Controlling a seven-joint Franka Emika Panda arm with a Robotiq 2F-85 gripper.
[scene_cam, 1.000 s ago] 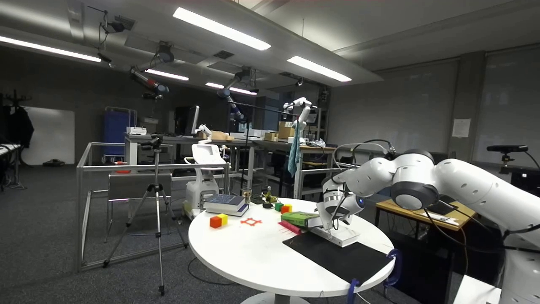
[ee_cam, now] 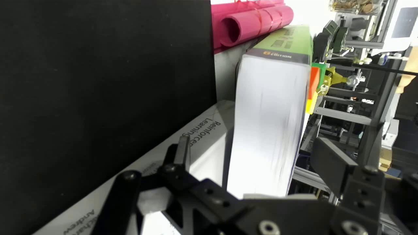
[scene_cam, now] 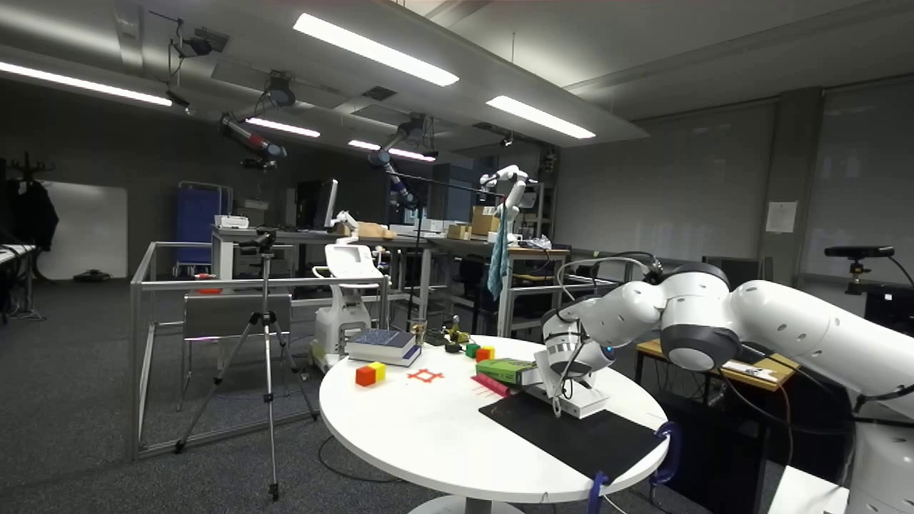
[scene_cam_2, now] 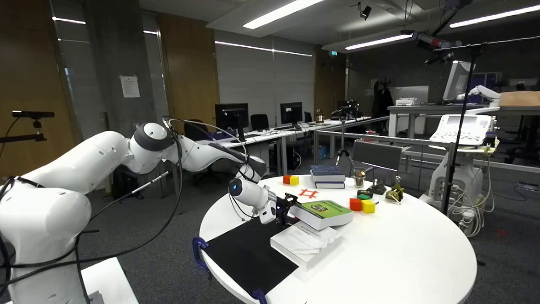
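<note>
A thick green book rests partly over a white book whose cover reads "Reinforcement Learning" in part. Low beside the green book, my gripper faces its side. In the wrist view the gripper is open, one finger above the white cover and the other finger past the green book's far side. White page edges of the green book show between the fingers, apart from the pads as far as I can see. The arm hides the gripper in exterior view 1.
A black mat covers the near part of the round table. Close to the books lies a pink roll. Coloured blocks, stacked blue books and a glass jar stand farther off. Blue clamps grip the table edge.
My arm and hand have dropped slightly beside the books. Both books appear to lie where they were.
</note>
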